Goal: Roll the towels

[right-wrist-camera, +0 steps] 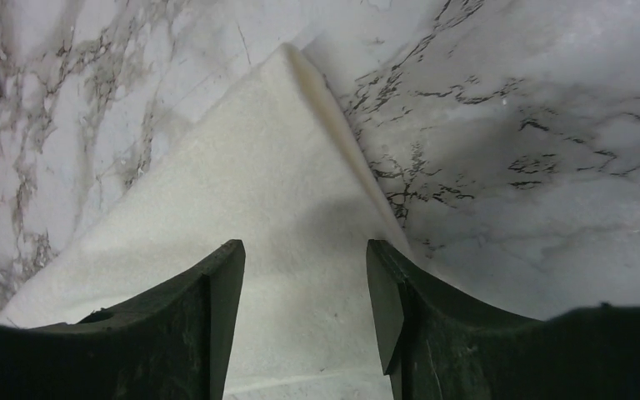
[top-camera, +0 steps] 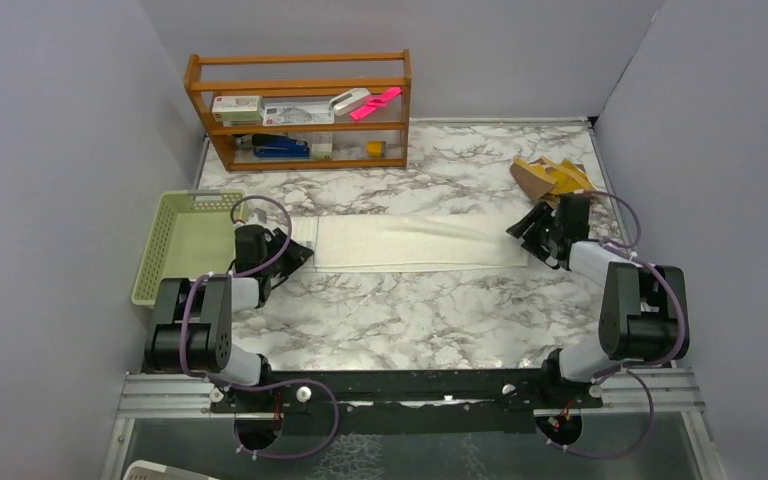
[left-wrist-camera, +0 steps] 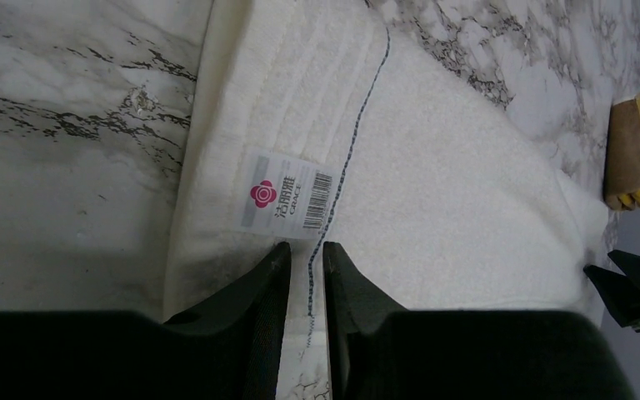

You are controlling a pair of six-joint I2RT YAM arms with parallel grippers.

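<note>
A cream towel (top-camera: 400, 243) lies folded lengthwise in a long strip across the table, some creases along its upper right. In the left wrist view a barcode label (left-wrist-camera: 287, 194) and a dark stitched line mark its left end. My left gripper (top-camera: 307, 252) is at that end, its fingers close together on the towel just below the label, with fabric showing in the narrow gap. Over the right end, my right gripper stands open, fingers wide apart, with towel visible between and beneath them. A brown and yellow folded towel (top-camera: 550, 178) lies behind the right gripper.
A green basket (top-camera: 152, 247) stands at the far left, partly behind the left arm. At the back, a wooden rack (top-camera: 305, 128) holds boxes and small items. Bare marble (top-camera: 400, 325) lies in front of the cream towel.
</note>
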